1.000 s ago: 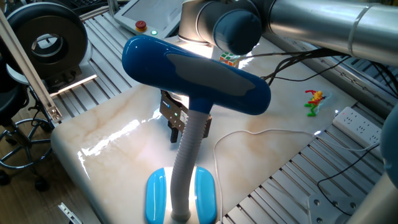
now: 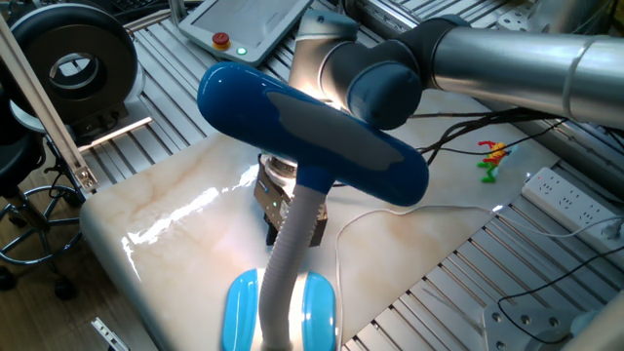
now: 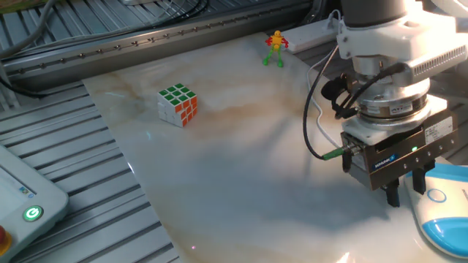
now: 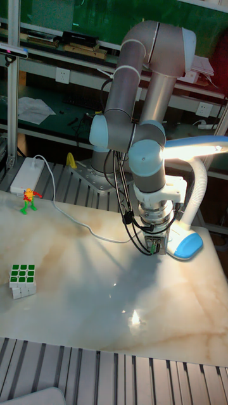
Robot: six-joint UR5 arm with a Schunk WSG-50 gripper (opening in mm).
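Near the lamp, my gripper (image 3: 407,188) points down with its two dark fingers (image 3: 393,194) apart and nothing visible between them. In the third exterior view it hangs just left of the lamp's white and blue base (image 4: 185,244); whether they touch I cannot tell. A blue desk lamp (image 2: 312,132) on a ribbed neck partly covers the gripper in the first exterior view. Well away from the gripper sits a Rubik's cube (image 3: 177,104) with a green top and white and orange sides. It is hidden in the first exterior view.
A small red, yellow and green figure (image 3: 276,48) stands near the white power strip (image 2: 573,208). A white cable (image 4: 80,224) crosses the marbled tabletop (image 3: 219,172). The control tablet (image 3: 25,197) lies beyond the table's edge. Between cube and gripper the surface is clear.
The arm's wrist has moved down and slightly right in the first exterior view, now covering the cube. The lamp's head has shifted slightly right and down, its base slightly left and down.
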